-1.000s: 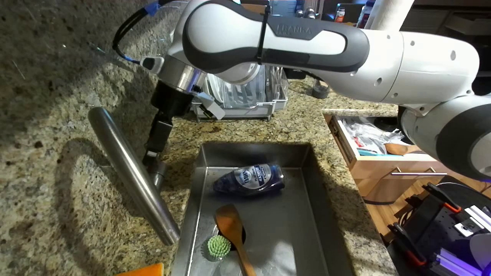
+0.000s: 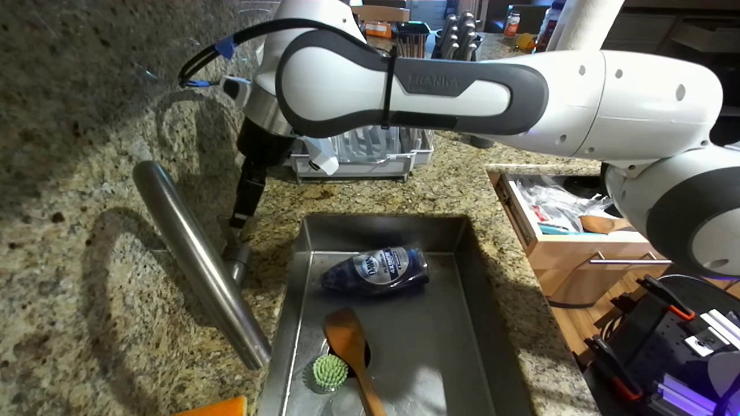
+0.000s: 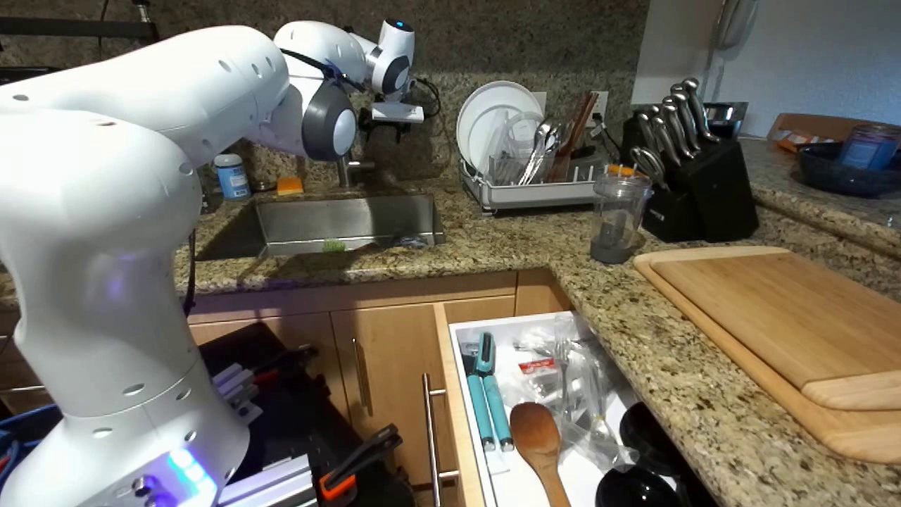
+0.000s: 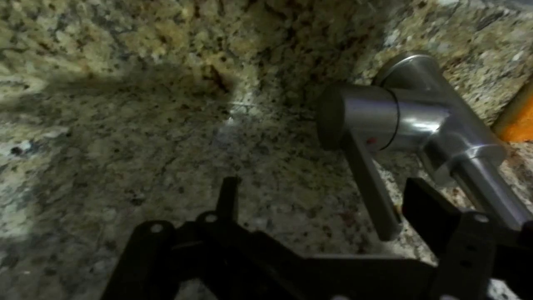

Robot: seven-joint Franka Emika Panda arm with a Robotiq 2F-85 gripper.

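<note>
My gripper is open, its two black fingers set wide apart in the wrist view. The lever handle (image 4: pixel 372 187) of the steel faucet (image 4: pixel 429 112) appears between them, nearer the right finger (image 4: pixel 427 205). The left finger (image 4: pixel 228 197) is over bare counter. I see nothing gripped, and whether the right finger touches the lever I cannot tell. In exterior view 1 the gripper (image 2: pixel 240 216) points down behind the faucet spout (image 2: pixel 201 263), close to the granite wall. Exterior view 2 shows the hand above the sink's back edge, its fingers hard to make out.
In the sink (image 2: pixel 444 333) lie a blue dish-soap bottle (image 2: pixel 378 270), a wooden spoon (image 2: pixel 347 340) and a green scrub brush (image 2: pixel 329 372). A dish rack (image 3: pixel 540 194) stands beside the sink. The drawer (image 3: pixel 498 473) is open. An orange sponge (image 3: pixel 289 184) sits behind the sink.
In exterior view 1 the fingertips have shifted slightly up and to the right, away from the faucet's base. The forearm sits lower in the picture. The sink's contents have not moved.
</note>
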